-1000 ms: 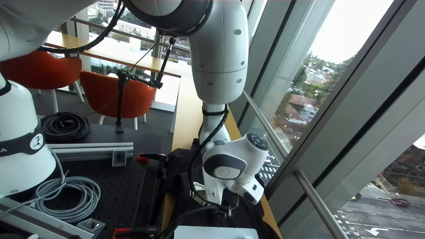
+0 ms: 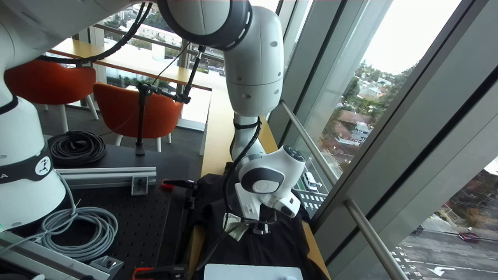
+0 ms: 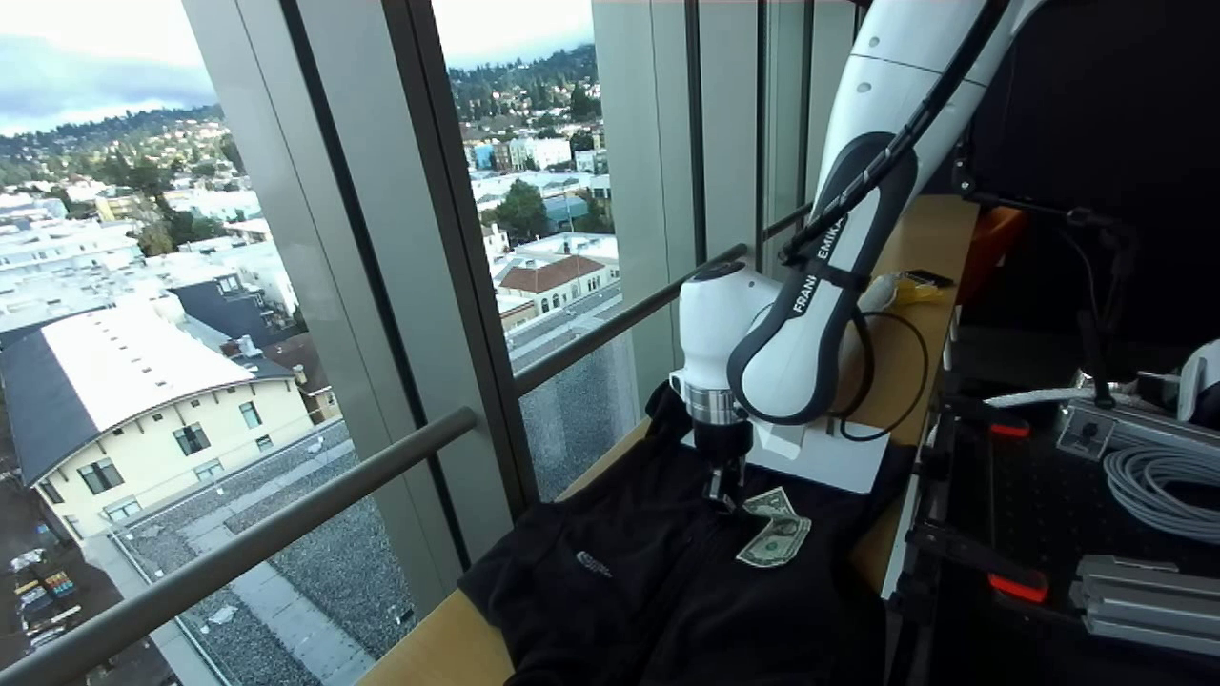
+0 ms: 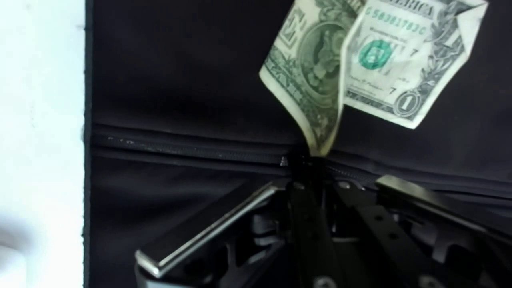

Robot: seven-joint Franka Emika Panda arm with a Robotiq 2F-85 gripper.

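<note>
A creased one-dollar bill (image 4: 384, 72) lies over the black cloth (image 4: 192, 91), one side folded up and narrowing to a tip. That tip meets the fingertips of my gripper, whose fingers are shut on the zip's pull. From the far side, the bill (image 3: 778, 535) shows bent in two halves, its near edge beside the gripper (image 3: 725, 494). Past the hand, exterior view 1 shows only part of the bill (image 2: 237, 230). The exact grip point is dark and hard to make out.
A zip (image 4: 201, 153) runs across the cloth beneath the fingers. A white board (image 3: 841, 455) lies close by on the cloth. Windows with a metal rail (image 2: 322, 156) border one side; clamps (image 3: 1018, 587) grip the other table edge.
The hand has shifted up and slightly left in exterior view 1, away from the white board. More of the bill now shows there.
</note>
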